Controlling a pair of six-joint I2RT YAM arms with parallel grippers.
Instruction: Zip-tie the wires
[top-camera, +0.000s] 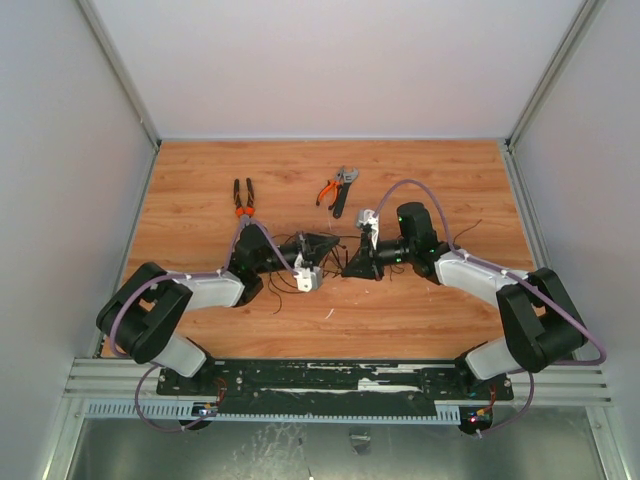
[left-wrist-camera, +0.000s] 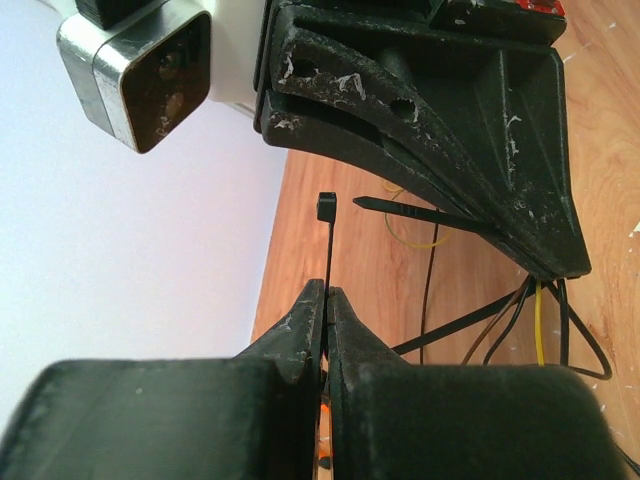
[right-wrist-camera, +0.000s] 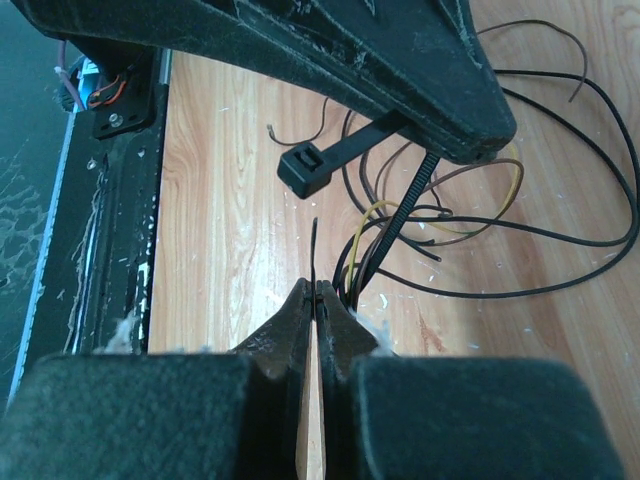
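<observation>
A black zip tie has its square head (left-wrist-camera: 327, 207) sticking up out of my left gripper, which is shut on it. In the right wrist view that zip tie (right-wrist-camera: 330, 160) shows its head on one side of the left fingers and its ribbed strap running down to the wires on the other. The thin pointed tail rises from between the tips of my right gripper, which is shut on it. Black, brown and yellow wires (right-wrist-camera: 352, 272) bunch beside the strap. Whether the strap circles them fully is hidden by the fingers.
Loose wire ends (right-wrist-camera: 560, 290) spread over the wooden table (top-camera: 430, 320). Orange-handled pliers (top-camera: 328, 190) and a wrench (top-camera: 342, 195) lie at the back, with red-handled cutters (top-camera: 244, 207) behind the left arm. The front of the table is mostly clear.
</observation>
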